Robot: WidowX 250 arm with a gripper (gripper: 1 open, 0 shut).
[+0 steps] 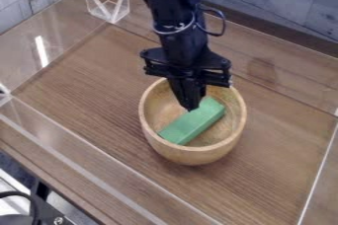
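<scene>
A black robot arm reaches down from the top of the camera view, its gripper (pixel 188 99) over the back part of a round tan bowl (pixel 218 150). A green block (pixel 188 125) lies slanted inside the bowl, just below and in front of the gripper. The dark fingers are small and partly merged with the body, so I cannot tell whether they are open or shut.
A wooden table (pixel 79 111) surrounds the bowl, with free room to the left and right. A clear plastic stand with flat panels (pixel 113 2) stands at the back left, near a grey wall. A dark cable lies at the lower left edge.
</scene>
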